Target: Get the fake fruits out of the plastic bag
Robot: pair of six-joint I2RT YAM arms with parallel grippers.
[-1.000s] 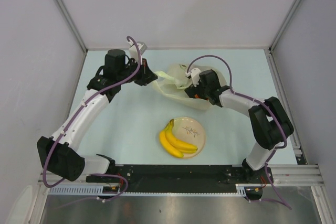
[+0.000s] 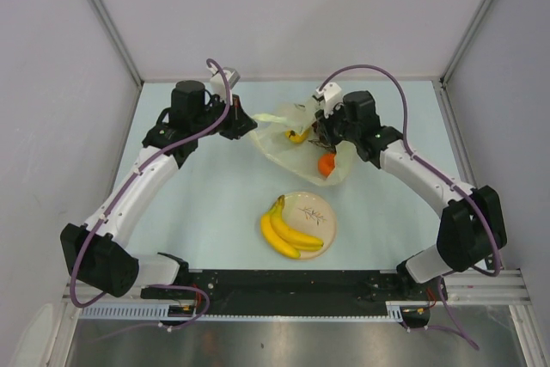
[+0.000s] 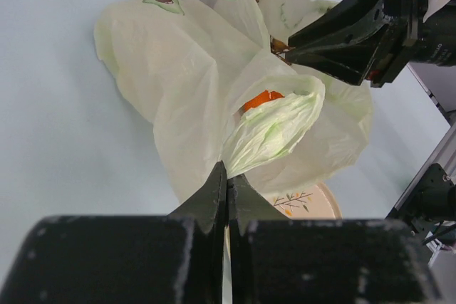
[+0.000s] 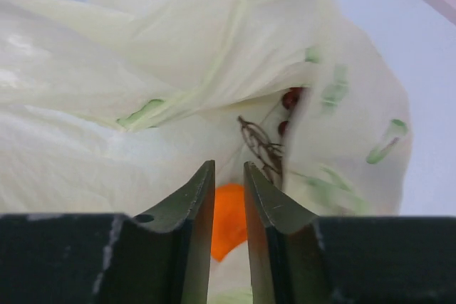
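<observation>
The whitish, thin plastic bag (image 2: 292, 156) spreads across the back middle of the table. My left gripper is shut on a gathered corner of it. My right gripper is over the bag's opening, its fingers a narrow gap apart. An orange fruit (image 4: 229, 218) shows beyond that gap, and whether anything is gripped cannot be made out. From above, the orange sits just below the fingertips, partly wrapped by the bag. Dark stems (image 4: 262, 146) and red cherries (image 4: 291, 99) lie inside too. A yellow fruit (image 2: 297, 136) rests further back in the bag.
A round beige plate (image 2: 320, 209) stands in front of the bag, with two bananas (image 2: 296, 235) on its left side, partly overhanging. Bare table lies at the left and the right front.
My right arm has risen and shifted toward the back, opening the bag wider. The orange and yellow fruits now show clearly from above. The left arm and plate have stayed put.
</observation>
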